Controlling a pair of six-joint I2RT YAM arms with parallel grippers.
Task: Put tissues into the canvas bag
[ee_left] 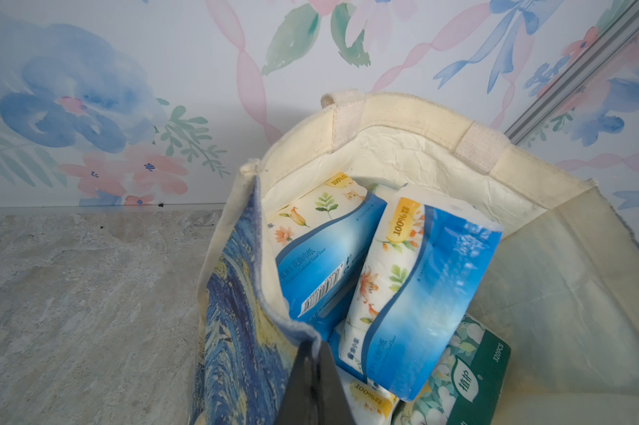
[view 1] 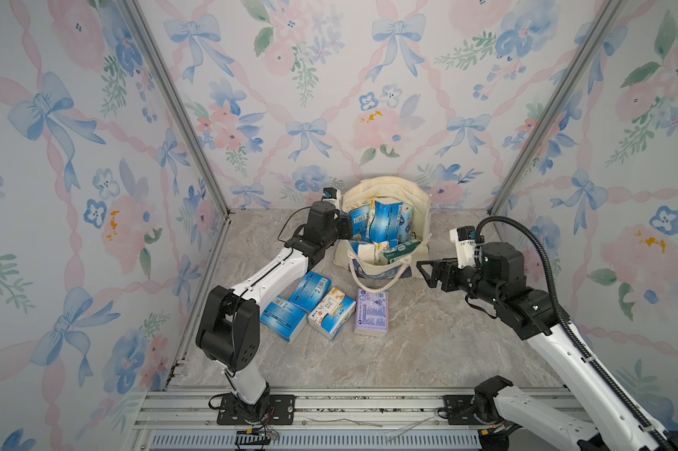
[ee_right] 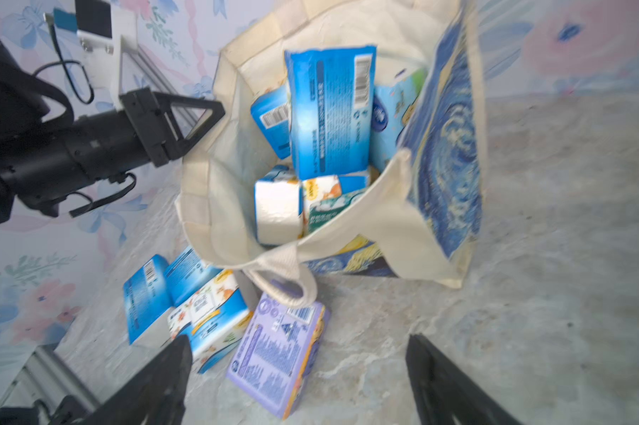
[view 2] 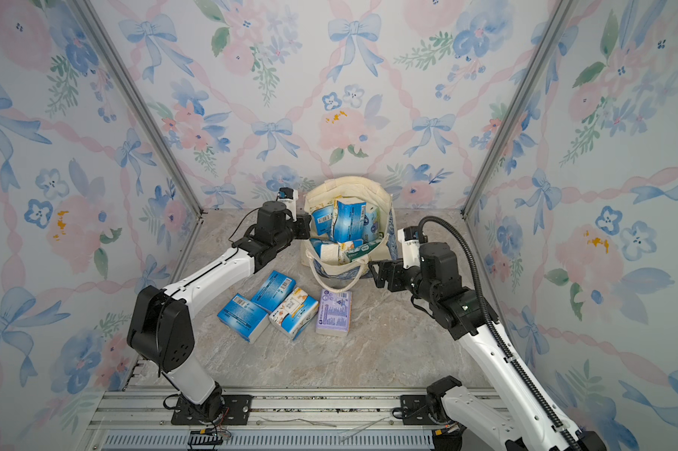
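Note:
The cream canvas bag (view 1: 418, 214) stands at the back, holding several tissue packs (ee_left: 418, 290). My left gripper is shut at the bag's left rim (ee_left: 266, 276), apparently on the cloth edge. My right gripper is open at the bag's front right, its blurred fingers empty. In front of the bag lie a blue pack (view 1: 310, 291), another blue pack (view 1: 282, 319), a white-and-blue pack (view 1: 331, 312) and a purple pack (view 1: 371, 310).
The bag's handle (view 1: 373, 288) droops at the front, by the purple pack. The tabletop (view 1: 466, 338) is clear at the front right. Patterned walls enclose the back and sides.

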